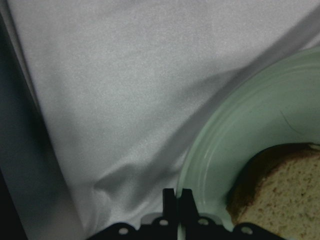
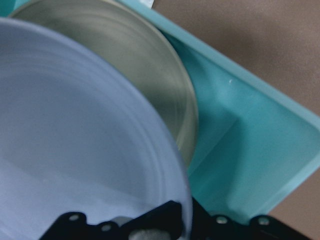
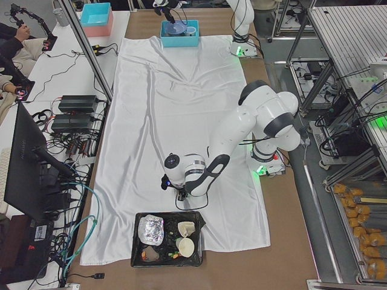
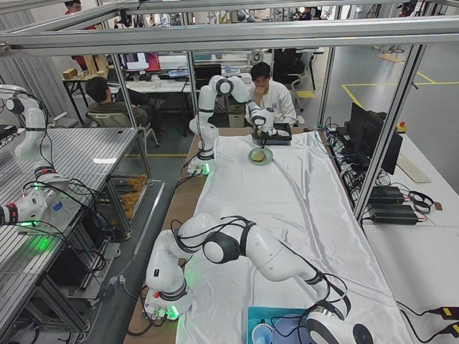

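A green plate (image 4: pixel 260 159) with a bread slice (image 1: pixel 277 200) lies on the white cloth, largely hidden under my left arm in the camera left view. My left gripper is low at that plate's rim, its fingers close together, with the rim held between them. My right gripper is shut on the rim of a blue plate (image 2: pixel 80 140), which is over a paler plate (image 2: pixel 165 85) in the cyan bin (image 3: pixel 179 42).
A black tray (image 3: pixel 166 260) with foil, pale items and small food pieces stands at the near end. The middle of the cloth (image 3: pixel 175 96) is clear. Monitors and cables line one side beside the table.
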